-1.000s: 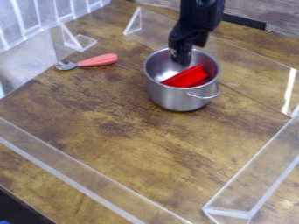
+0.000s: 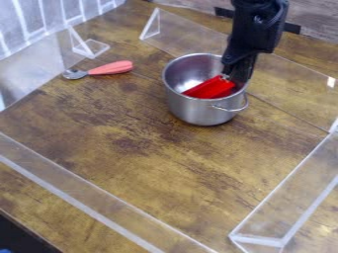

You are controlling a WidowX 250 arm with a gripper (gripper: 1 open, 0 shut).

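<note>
A steel pot (image 2: 196, 107) with side handles stands at the upper middle of the wooden table, a red object (image 2: 207, 88) lying inside it. My black gripper (image 2: 231, 74) reaches down from the top over the pot's back right rim, its tip at the red object's upper right end. The fingertips are small and dark here; whether anything is between them is unclear.
A tool with a pink handle (image 2: 111, 68) and metal head lies left of the pot. Clear low barriers edge the work area. The table (image 2: 119, 158) is bare in front of the pot.
The gripper has shifted to the right over the last second.
</note>
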